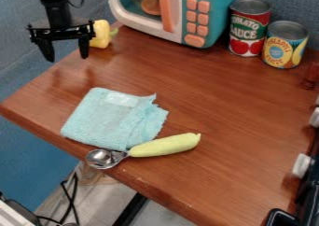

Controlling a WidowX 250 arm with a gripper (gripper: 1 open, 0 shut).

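Note:
My black gripper (66, 49) hangs at the top left of the camera view, fingers pointing down and spread apart, with no object visible between them. A yellow object (101, 35) is just to its right, partly behind the gripper. On the wooden table (230, 108) lie a folded light blue cloth (112, 115) and, at the front edge, a metal spoon or scoop (103, 158) with a pale green handle.
A teal toy microwave (218, 15) stands at the back, with a tomato sauce can (248, 29) and a second can (285, 45) to its right. Dark equipment (299, 202) lines the right edge. The table's middle is clear.

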